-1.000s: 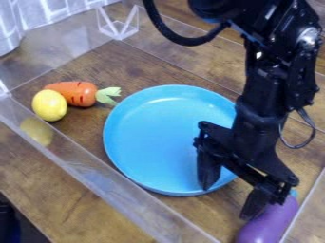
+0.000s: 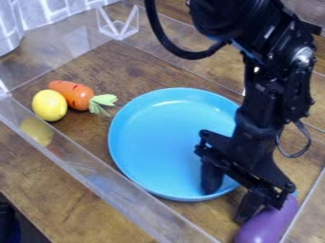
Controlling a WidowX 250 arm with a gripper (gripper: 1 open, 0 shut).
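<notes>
My black gripper [image 2: 237, 186] hangs low on the right, its fingers spread, one over the right side of the blue plate [image 2: 159, 142] and the other down at a purple eggplant [image 2: 264, 226] at the lower right. Whether that finger touches the eggplant is hidden. Nothing shows held between the fingers. An orange carrot [image 2: 71, 93] with a pale green top and a yellow lemon [image 2: 49, 105] lie left of the plate.
Clear plastic walls [image 2: 102, 180] run along the near and left sides of the wooden surface [image 2: 38, 180]. A clear plastic piece stands at the top left. Bare wood shows behind the plate.
The gripper has shifted slightly, its right finger a little further toward the eggplant and lower. The plate and carrot have shifted slightly; the lemon looks unmoved.
</notes>
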